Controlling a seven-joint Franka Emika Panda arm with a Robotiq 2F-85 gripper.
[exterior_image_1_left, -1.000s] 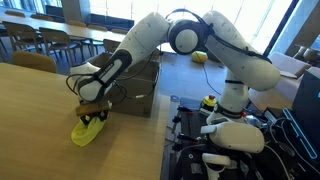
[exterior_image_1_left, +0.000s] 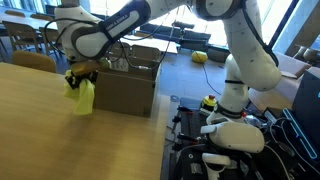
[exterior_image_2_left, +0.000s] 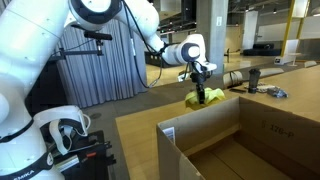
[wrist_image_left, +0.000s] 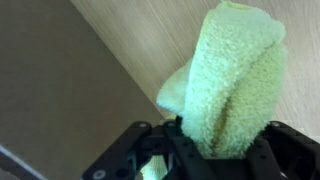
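Note:
A pale yellow-green cloth (exterior_image_1_left: 80, 93) hangs from my gripper (exterior_image_1_left: 83, 70), which is shut on it. In the wrist view the bunched cloth (wrist_image_left: 232, 85) rises from between the fingers, and part of it covers them. Exterior view 2 shows the cloth (exterior_image_2_left: 212, 97) behind the far rim of an open brown box (exterior_image_2_left: 245, 165), with the gripper (exterior_image_2_left: 202, 88) above it. The box (exterior_image_1_left: 128, 92) stands directly beside the gripper in exterior view 1. To the left in the wrist view, a dark brown surface (wrist_image_left: 60, 70) looks like the box.
The wooden table (exterior_image_1_left: 60, 140) is clear in front and to the left. A brown object (exterior_image_1_left: 35, 61) sits behind the gripper at the back. Chairs (exterior_image_1_left: 20, 35) and tables stand farther off. The box looks empty in the part that shows.
The gripper and cloth have risen from the table, and the cloth now hangs higher, level with the box's side. Earlier the cloth was low, spread near the tabletop.

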